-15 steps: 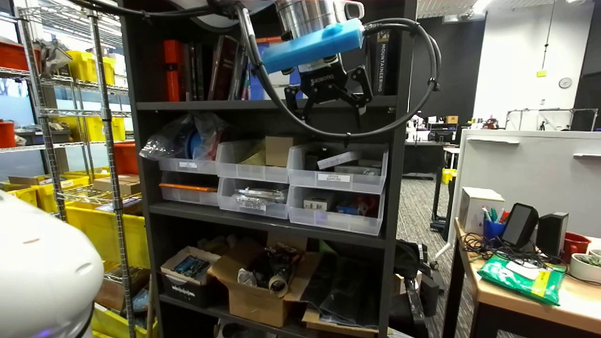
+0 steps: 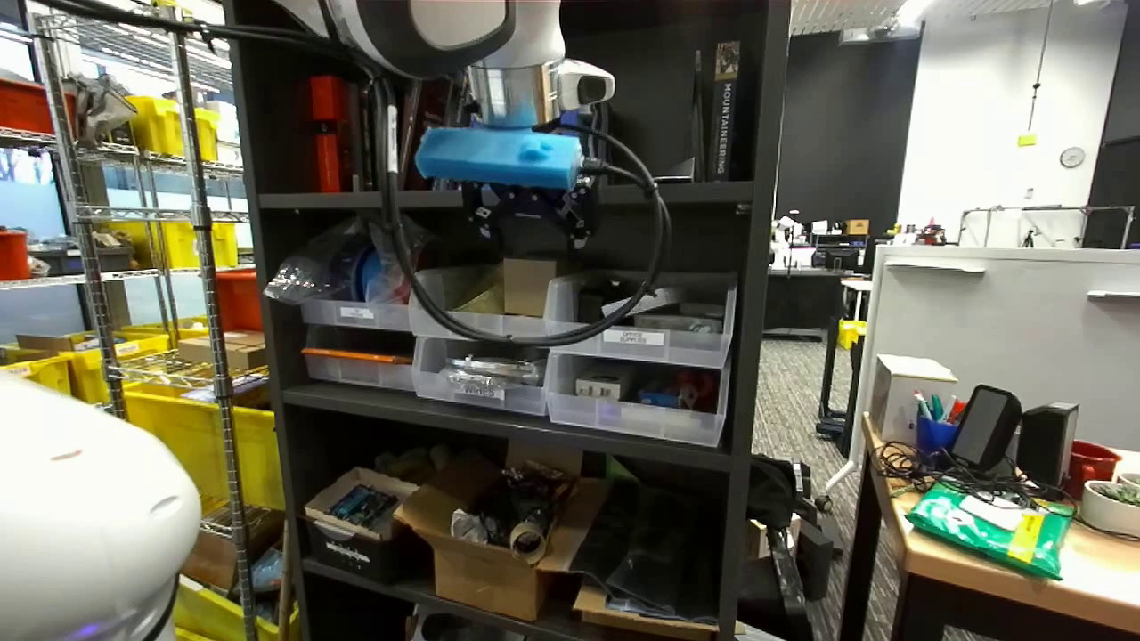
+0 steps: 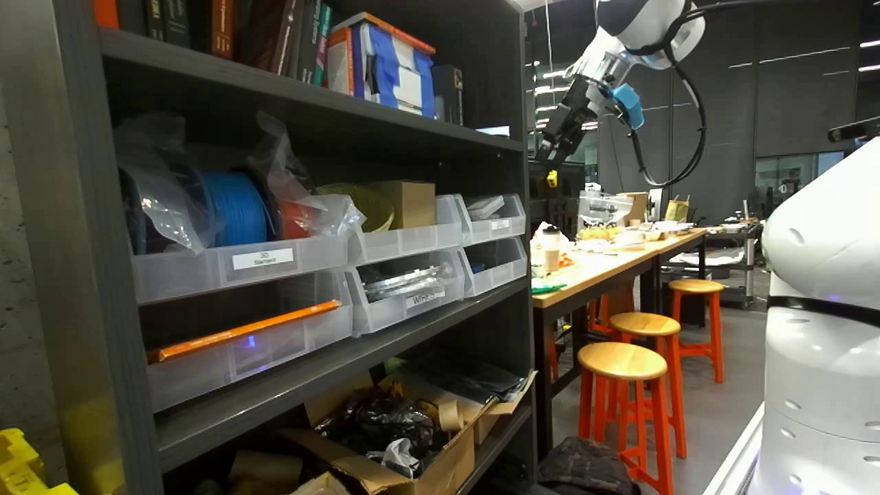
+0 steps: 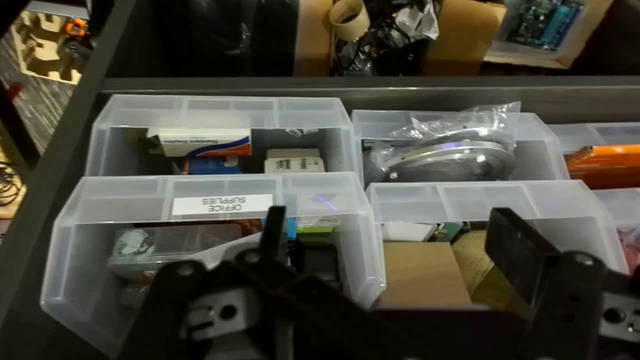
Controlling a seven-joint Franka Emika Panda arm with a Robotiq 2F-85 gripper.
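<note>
In exterior view 1 my gripper (image 2: 531,226) hangs in front of the dark shelf unit, above the upper row of clear bins. Its black fingers stand wide apart, with nothing held between them. The wrist view, upside down, shows the open gripper over the border between the bin labelled OFFICE SUPPLIES (image 4: 222,204) and the bin beside it. In that second bin sit a brown cardboard box (image 4: 423,273) and a yellowish round thing (image 4: 471,255), partly hidden by a finger. From the side, the gripper (image 3: 551,157) appears out in front of the shelf, apart from the bins.
Lower bins hold bagged silvery parts (image 2: 494,370), small boxes and an orange item (image 2: 358,354). Above the bins runs a shelf board (image 2: 684,193) with books. A cable loop (image 2: 664,235) hangs from my arm. Open boxes (image 2: 486,572) fill the bottom shelf.
My gripper has shifted left and turned, with its fingers now pointing more towards the shelf. The cable loop swung left with it. The bins look unmoved.
</note>
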